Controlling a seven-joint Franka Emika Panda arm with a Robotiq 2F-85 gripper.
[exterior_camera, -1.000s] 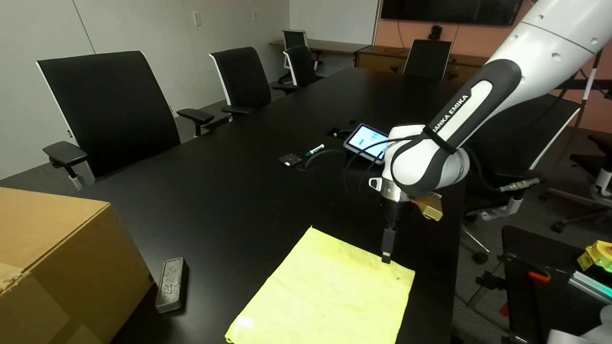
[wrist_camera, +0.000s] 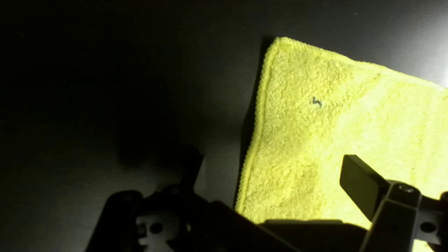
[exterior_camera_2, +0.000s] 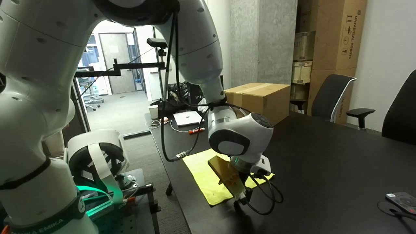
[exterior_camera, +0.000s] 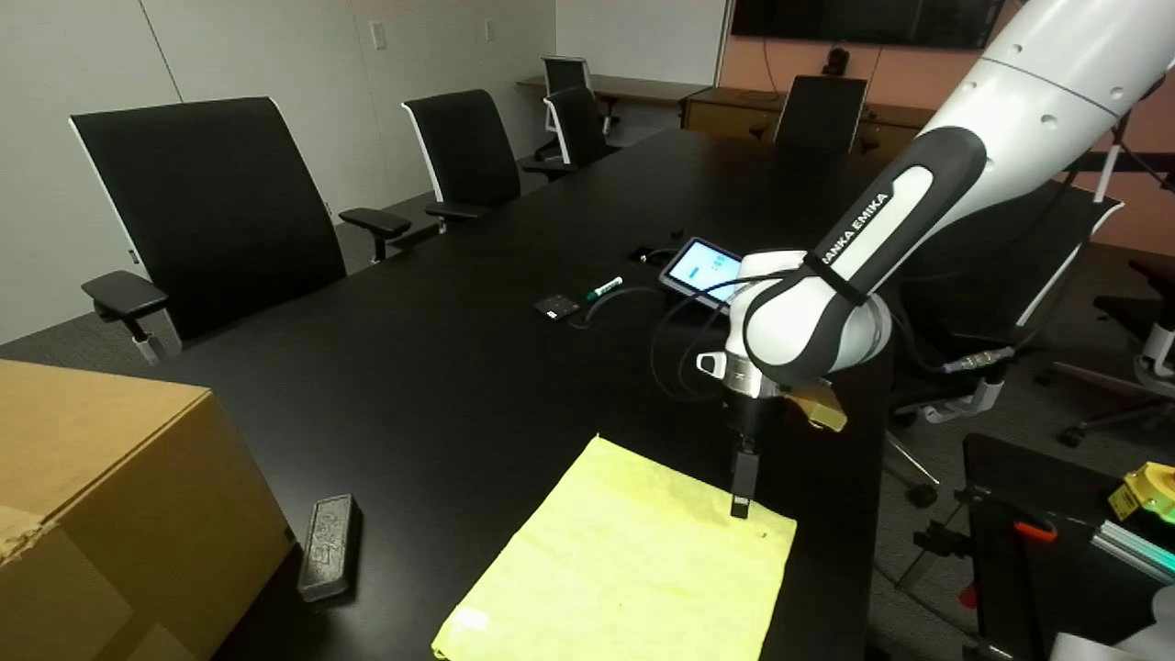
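Observation:
A yellow cloth (exterior_camera: 633,562) lies spread flat on the black table, one small dark mark near its corner. My gripper (exterior_camera: 741,511) points down at the cloth's far edge. In the wrist view the gripper is open, its fingers wide apart with nothing held. One finger (wrist_camera: 363,184) is over the cloth (wrist_camera: 294,126), while the other is over bare table, so the cloth's edge runs between them. Whether the fingertips touch the cloth or table cannot be told. From the other side, the arm's wrist covers part of the cloth (exterior_camera_2: 199,167).
A black eraser (exterior_camera: 330,547) and a cardboard box (exterior_camera: 121,518) stand to the left of the cloth. Farther back are a green marker (exterior_camera: 605,288), a small dark device (exterior_camera: 556,308) and a lit tablet (exterior_camera: 699,268). The table's middle is mostly clear.
The cloth looks unmoved.

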